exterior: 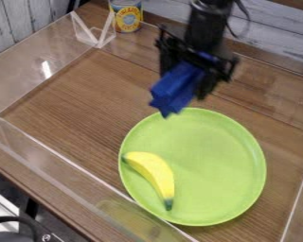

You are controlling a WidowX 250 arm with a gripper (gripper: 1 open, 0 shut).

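Note:
A dark robot arm (207,33) reaches down from the back, blurred, over the top of the green plate (211,184). At its lower end a blue object (177,93) appears in the air above and behind the plate. The gripper's fingers are too blurred to make out. A yellow banana (153,178) lies on the left part of the plate.
A can (125,13) stands at the back left. The wooden table (65,113) is clear to the left, and bare wood also lies right of the plate. A transparent edge runs along the lower left.

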